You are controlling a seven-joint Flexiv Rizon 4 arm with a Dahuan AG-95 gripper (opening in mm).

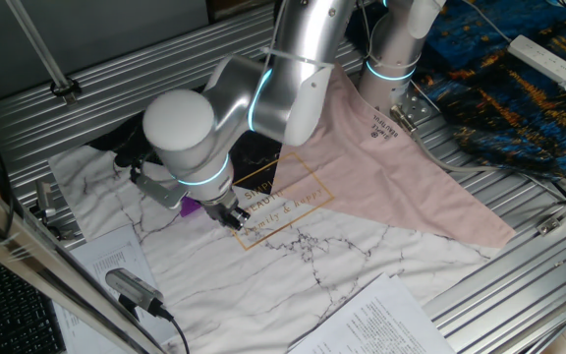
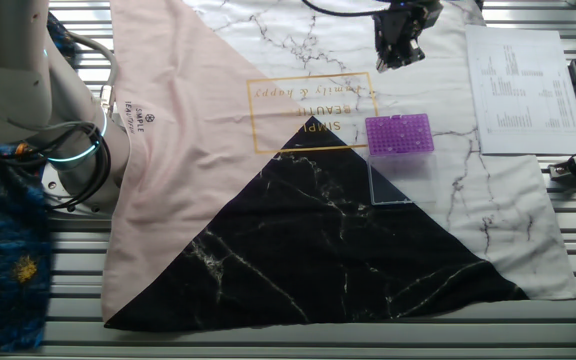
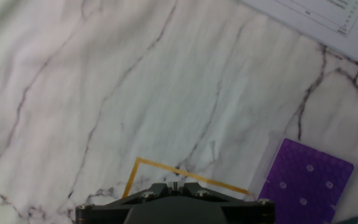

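Observation:
A purple rack with a grid of small holes [image 2: 400, 134] lies on the patterned cloth, close to one corner of the gold printed frame. Adjoining it is a clear, see-through tray or lid [image 2: 403, 182], partly over the black area. My gripper [image 2: 400, 62] hangs above the white marbled part, a short way off the rack. In the wrist view its dark fingers meet at the bottom middle, so the gripper looks shut, with nothing visible between them. The purple rack [image 3: 306, 180] appears there at lower right. From exterior view 1 the arm hides most of the rack [image 1: 191, 207].
Printed papers [image 2: 526, 90] lie on the cloth's edge, with a keyboard [image 1: 8, 295] beyond. More papers [image 1: 376, 320] lie at the front. A small grey device with a cable [image 1: 134, 290] stands by the metal post. Much of the white cloth is clear.

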